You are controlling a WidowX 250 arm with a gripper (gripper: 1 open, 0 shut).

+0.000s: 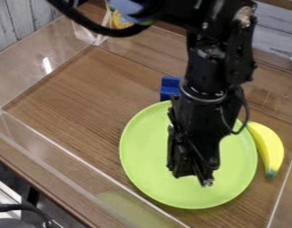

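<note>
My black gripper (190, 160) hangs low over a light green plate (149, 169), its fingers pointing down toward the plate's middle and hiding part of it. Whether the fingers are open or shut is hard to make out. A yellow banana (267, 146) lies just right of the plate. Behind the arm, above the plate's far side, a blue object (170, 87) is partly hidden.
The wooden table (77, 107) is clear at the left, bordered by transparent walls along the left and front. A small yellow item (118, 20) stands at the back left. Dark cables run at the lower left edge.
</note>
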